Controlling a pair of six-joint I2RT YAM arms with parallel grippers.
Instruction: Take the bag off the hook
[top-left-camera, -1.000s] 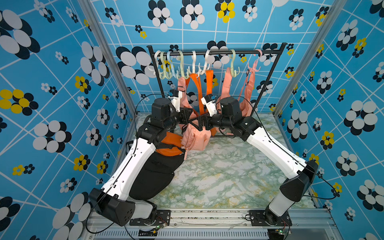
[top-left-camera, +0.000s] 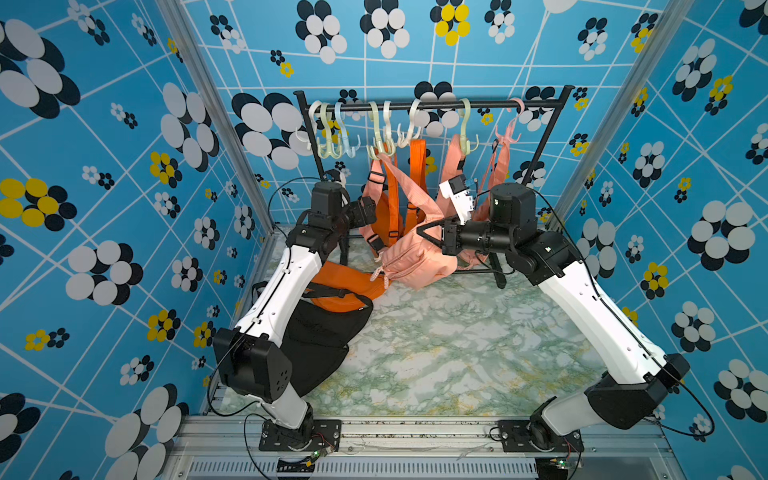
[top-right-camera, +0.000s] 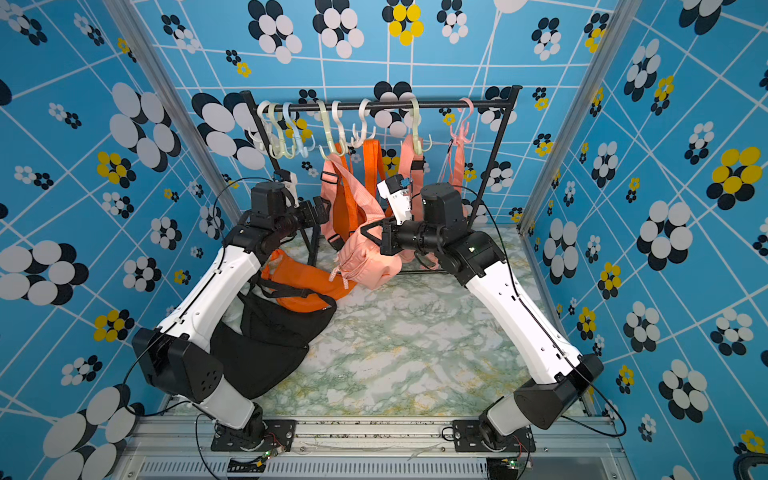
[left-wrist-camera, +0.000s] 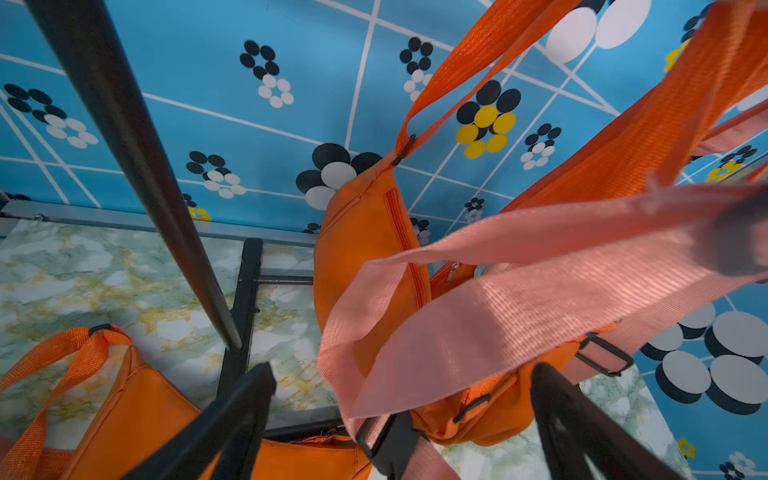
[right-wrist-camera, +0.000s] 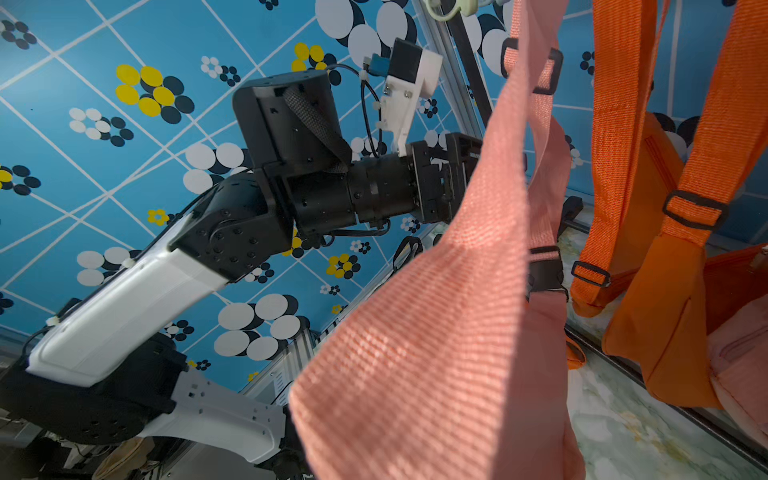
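Observation:
A pink backpack (top-left-camera: 416, 264) hangs by a strap from the middle hooks (top-left-camera: 384, 148) on the black rack, pulled toward the right, orange straps behind it. My right gripper (top-left-camera: 428, 232) is shut at this bag; in the right wrist view pink fabric (right-wrist-camera: 456, 320) fills the foreground, and whether any is between the fingers is hidden. My left gripper is open beside the pink strap (left-wrist-camera: 480, 336), which passes loosely in front of its fingers, with an orange bag (left-wrist-camera: 364, 240) beyond.
More pink bags hang at the right of the rack (top-right-camera: 496, 144). An orange bag (top-right-camera: 296, 276) and black bags (top-right-camera: 256, 360) lie on the left of the marble table. The front middle and right are clear.
My right arm has moved rightward, with the pink backpack shifting and rising rightward. My left gripper has moved up and slightly back.

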